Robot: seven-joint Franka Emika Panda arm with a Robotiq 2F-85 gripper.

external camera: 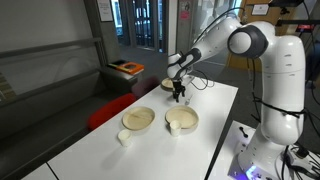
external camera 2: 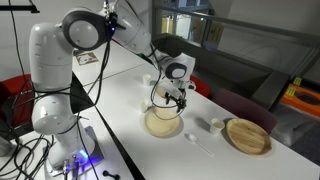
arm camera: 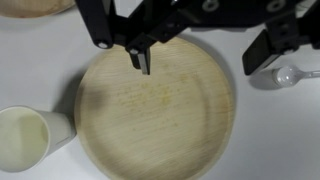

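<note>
My gripper is open, with its two fingers well apart and nothing held between them. Beneath it in the wrist view lies a round, light wooden plate (arm camera: 155, 125), bare apart from faint yellowish specks. A pale cup (arm camera: 22, 138) stands at the plate's left side, and a clear spoon (arm camera: 290, 75) lies to the right, partly cut off by the frame. From exterior view 2, the gripper (external camera 2: 179, 104) hangs above the nearer plate (external camera 2: 160, 124). Exterior view 1 places the gripper (external camera: 180, 97) toward the table's far end.
A second plate (external camera 2: 248, 137) lies to the right in exterior view 2, with a cup (external camera 2: 216, 126) beside it. Another plate (external camera: 182, 113) and a cup (external camera: 175, 127) occupy the near middle in exterior view 1. The white table (external camera: 85, 160) is clear at its near left.
</note>
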